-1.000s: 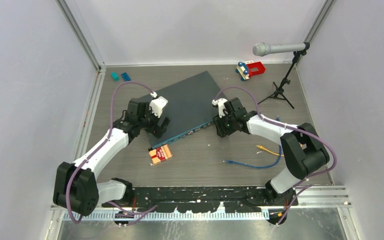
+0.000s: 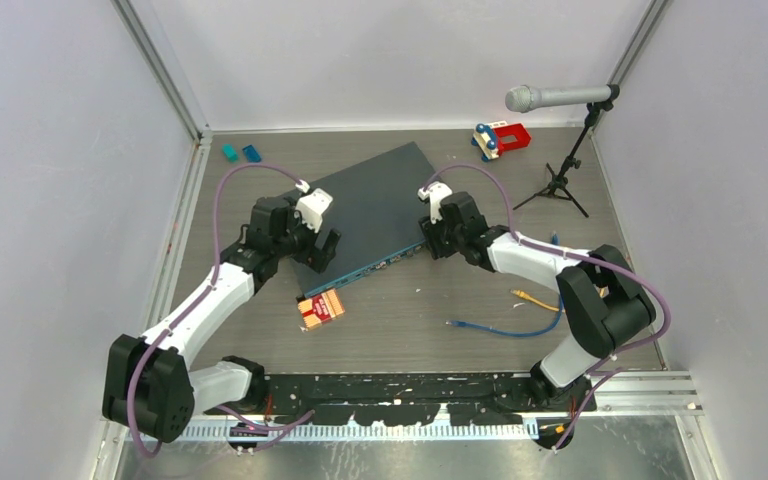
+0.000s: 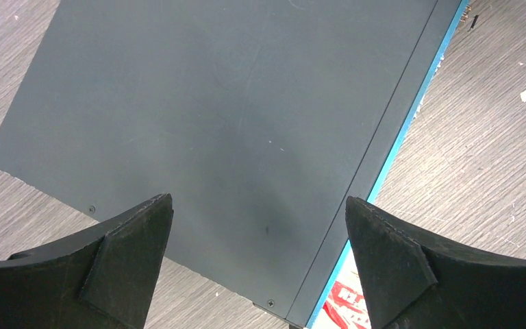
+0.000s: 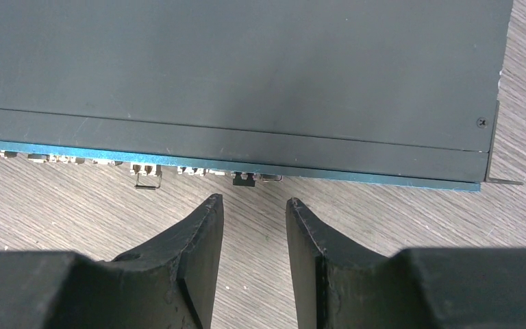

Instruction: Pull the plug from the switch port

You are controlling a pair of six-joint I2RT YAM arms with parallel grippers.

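Observation:
The grey switch (image 2: 365, 200) lies on the table, its blue front edge with a row of metal ports facing the front right. In the right wrist view several port fittings (image 4: 145, 171) show, one with a black tab (image 4: 244, 179). My right gripper is part open just outside that tab, nothing between its fingers. My left gripper stands open over the switch's left part, its fingertips empty.
A red-and-white packet (image 2: 321, 309) lies by the switch's front left corner. Blue (image 2: 505, 330) and yellow (image 2: 532, 300) cables lie at right. A toy truck (image 2: 511, 137) and microphone stand (image 2: 560, 180) are at back right.
My right gripper has shifted back and slightly left toward the switch's front edge. The left arm has moved very slightly left.

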